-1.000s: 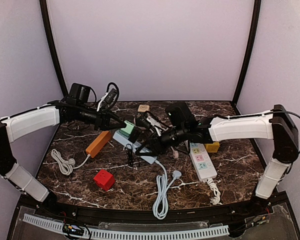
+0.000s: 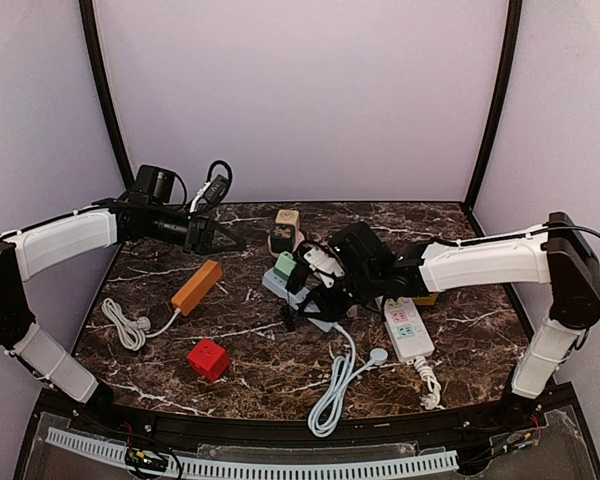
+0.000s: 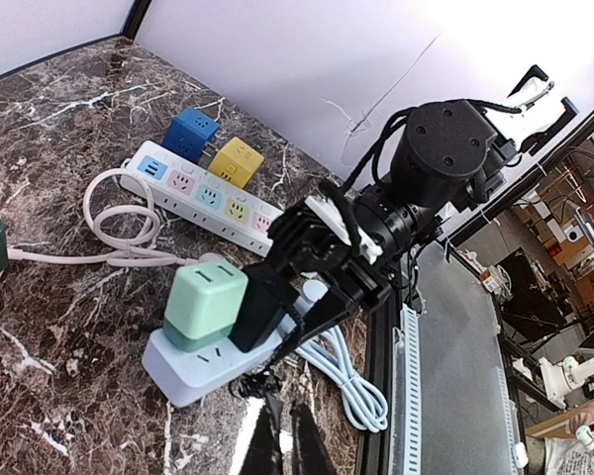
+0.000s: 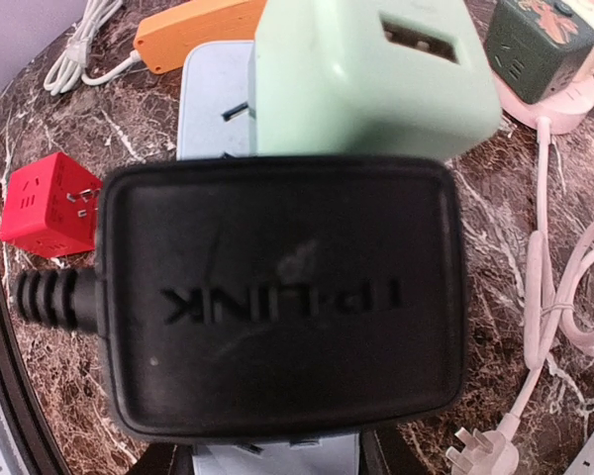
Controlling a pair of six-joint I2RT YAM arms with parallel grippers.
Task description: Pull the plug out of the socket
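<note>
A pale green plug stands upright on one end of the light blue power strip, beside a black TP-LINK adapter on the same strip. My left gripper is shut with nothing between its fingers; the green plug lies outside them, up and to the left in the left wrist view. From above, the left gripper is left of the plug, with a gap between. My right gripper is shut on the strip's body, whose sides lie between its fingers. The adapter hides much of the strip in the right wrist view.
An orange strip and a red cube lie on the left. On the right is a white strip with a yellow cube and a blue cube behind it. A dark green cube is behind. Coiled cable lies in front.
The right arm has swung the strip, green plug and adapter rightward, away from the left gripper. The green plug was right at the left fingers before; now those fingers are away from it. My left gripper missed the green plug; its fingers closed without catching it.
</note>
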